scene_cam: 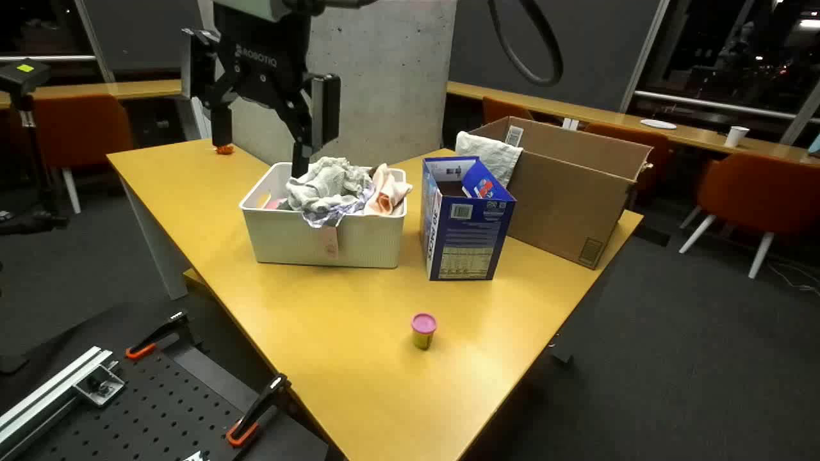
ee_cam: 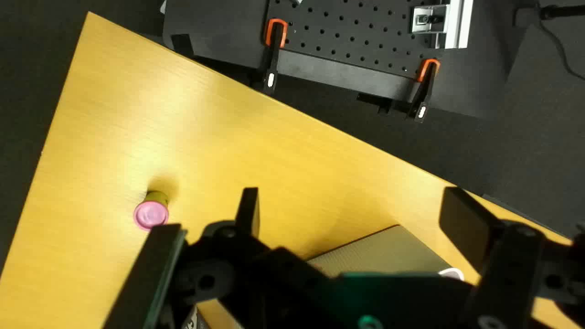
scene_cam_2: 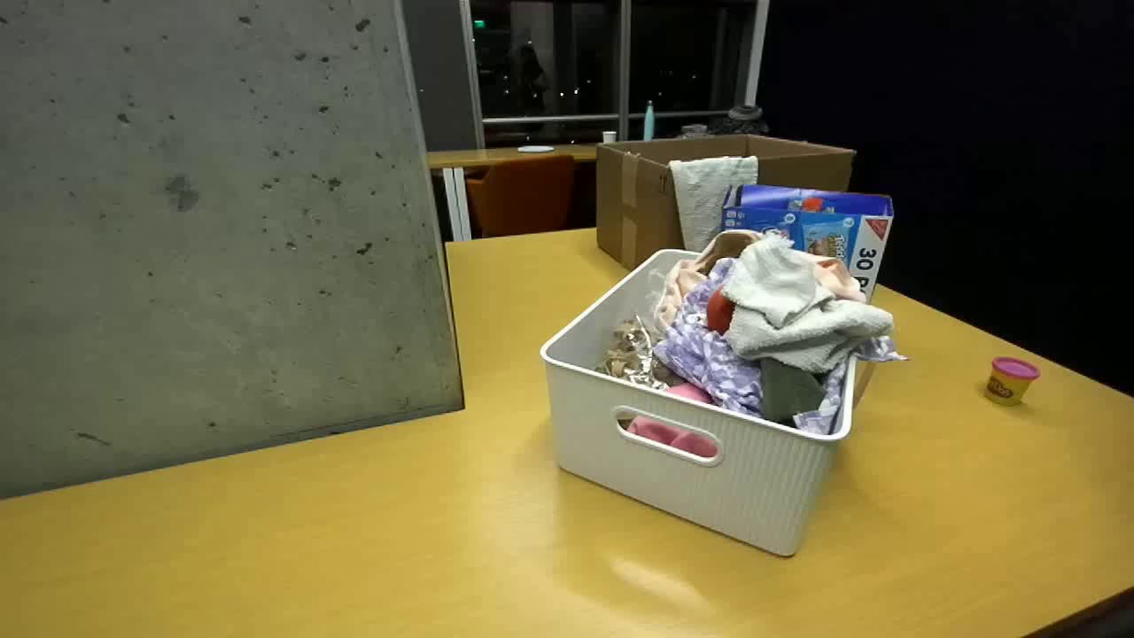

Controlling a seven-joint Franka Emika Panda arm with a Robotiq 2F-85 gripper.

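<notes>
My gripper [scene_cam: 261,157] hangs high over the left part of the white bin, its fingers spread wide and nothing between them. In the wrist view the black fingers [ee_cam: 249,213] stand far apart over the table. The white bin [scene_cam_2: 680,500] is filled with crumpled cloths, among them a grey-white cloth [scene_cam_2: 792,308], a purple checked one [scene_cam_2: 707,356] and something pink at the handle hole. A small red item [scene_cam_2: 720,312] shows among them. By itself on the table stands a yellow Play-Doh tub [scene_cam: 423,331] with a pink lid, upright and apart from my gripper.
To the bin's right stands an open blue snack box [scene_cam: 469,238]. Behind it is a large cardboard box [scene_cam: 569,200] with a white towel [scene_cam: 492,156] over its edge. A concrete pillar [scene_cam_2: 223,234] rises beside the table. The table's front area is clear around the tub.
</notes>
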